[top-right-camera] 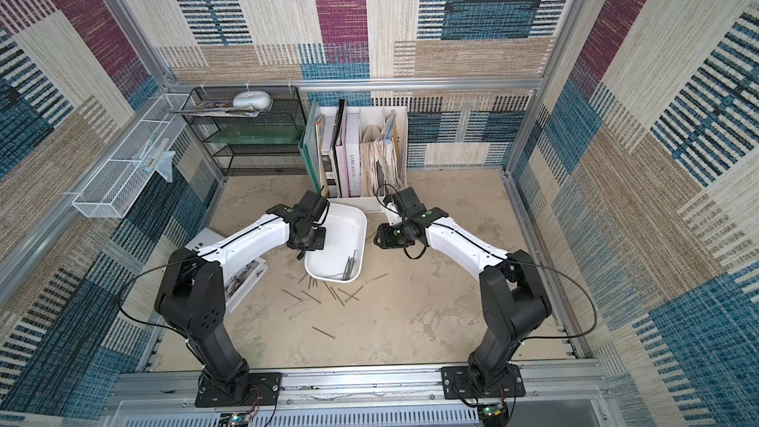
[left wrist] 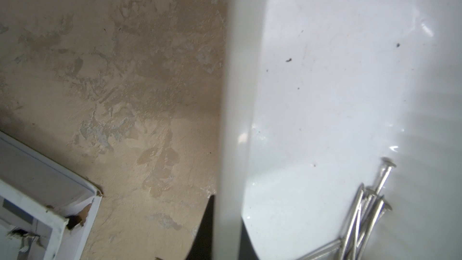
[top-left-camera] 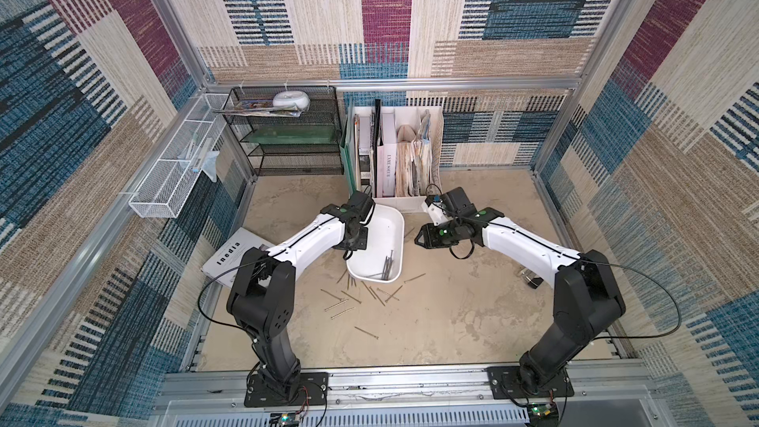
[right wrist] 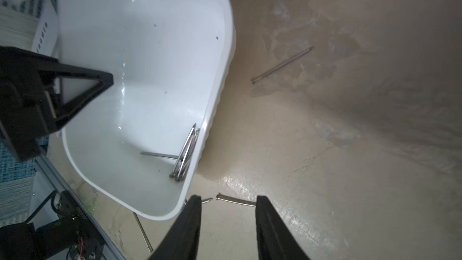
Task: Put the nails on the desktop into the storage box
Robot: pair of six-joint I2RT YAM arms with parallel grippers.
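Observation:
The white storage box point(top-left-camera: 383, 229) stands mid-table, with several silver nails point(left wrist: 368, 216) in its front right part. My left gripper is shut on the box's left rim, a finger on either side of the wall. To the right of the box, my right gripper has its fingers apart and holds nothing. A nail point(right wrist: 235, 199) lies on the table near the box's front right corner. Another nail point(right wrist: 283, 65) rests right of the box, towards the back. Several loose nails point(top-left-camera: 341, 313) are scattered in front of the box.
Behind the box is a white file holder point(top-left-camera: 411, 203) full of folders. A black mesh rack point(top-left-camera: 296, 159) stands at the back left. A white box marked "inedia" point(top-left-camera: 229, 257) lies left, by the left arm. The table's front right is clear.

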